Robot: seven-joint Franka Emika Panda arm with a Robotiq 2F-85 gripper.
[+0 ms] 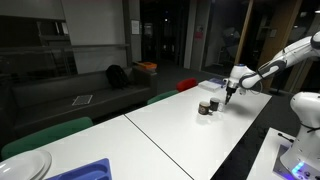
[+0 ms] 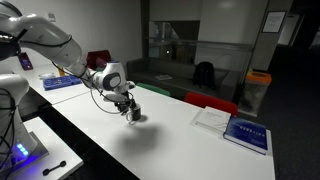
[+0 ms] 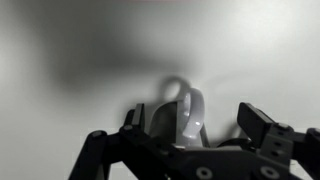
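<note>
Two small dark mugs or cups stand close together on the white table, the nearer cup (image 1: pixel 204 108) and the other cup (image 1: pixel 214 105). From the second exterior view one dark cup (image 2: pixel 137 112) shows, partly behind my gripper (image 2: pixel 127 113). In the wrist view my gripper is open, its black fingers (image 3: pixel 122 140) far apart. A pale curved handle (image 3: pixel 196 112) and a dark rounded shape show between and below the fingers; whether they touch is unclear. The first exterior view has the gripper (image 1: pixel 226 100) just right of the cups, low over the table.
A white box (image 2: pixel 211 118) and a blue box (image 2: pixel 246 132) lie at the table's far end. At the opposite end are a blue tray (image 1: pixel 82 171) and white plates (image 1: pixel 25 164). Much of the white table (image 1: pixel 150 140) between is bare.
</note>
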